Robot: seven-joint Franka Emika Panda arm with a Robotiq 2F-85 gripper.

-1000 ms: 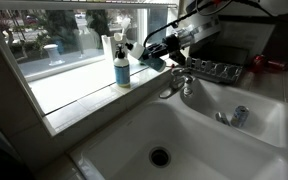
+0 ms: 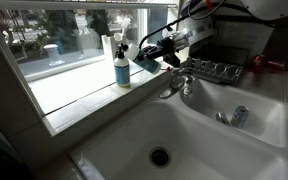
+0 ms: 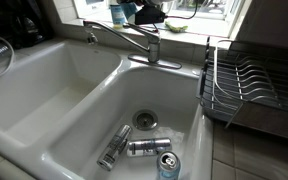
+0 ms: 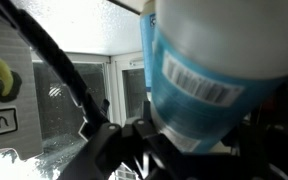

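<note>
My gripper [image 2: 160, 52] is above the back rim of the sink by the window, shut on a blue-and-white container [image 2: 146, 61] that looks tilted. Close up in the wrist view, the container [image 4: 189, 95] shows a barcode on its blue label and fills much of the right side, with my dark fingers [image 4: 134, 148] against its lower part. A soap bottle [image 2: 122, 70] with a blue label stands upright on the windowsill, just left of the held container. The container's far end is hidden or too small to make out.
Below is a white double sink [image 2: 114, 150]. Its tap [image 3: 152, 45] rises at the back near the gripper. Several cans, among them a blue one [image 3: 168, 165], are in one basin. A dish rack [image 3: 246, 80] stands beside it. The windowsill [image 2: 79, 90] left of the soap bottle is clear.
My gripper and the held container have shifted slightly left toward the soap bottle. The soap bottle and the things in the sink stay where they were.
</note>
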